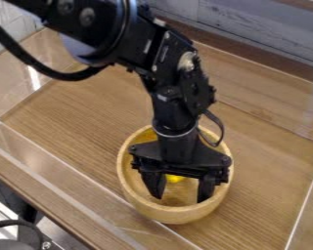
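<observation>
A round tan wooden bowl (172, 206) sits on the wooden table, near its front edge. My black gripper (180, 184) hangs down inside the bowl, open, with a finger on either side. A yellow object (175, 178) lies in the bowl beneath the gripper, mostly hidden by it; whether the fingers touch it cannot be told.
The wooden table (67, 117) is clear to the left of and behind the bowl, and to its right. A white panelled wall (264, 29) stands at the back. Dark cables show at the lower left, off the table's edge.
</observation>
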